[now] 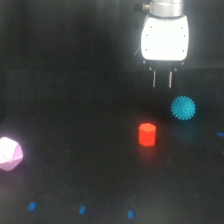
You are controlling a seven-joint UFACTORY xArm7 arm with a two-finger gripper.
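Observation:
My gripper [162, 80] hangs at the upper right of the camera view, its two thin fingers pointing down and apart. The gap between them is empty. Below and to the right of the fingertips is a round, spiky teal object [183, 108], apart from them in the picture. A red hexagonal block [147, 134] rests on the dark surface lower down and a little left of the gripper. At the left edge lies a pale pink faceted object [9, 153], partly cut off by the frame.
Small blue marks [82, 210] dot the dark surface near the bottom, and another blue mark [220, 134] shows at the right edge. Open dark surface spreads between the pink object and the red block.

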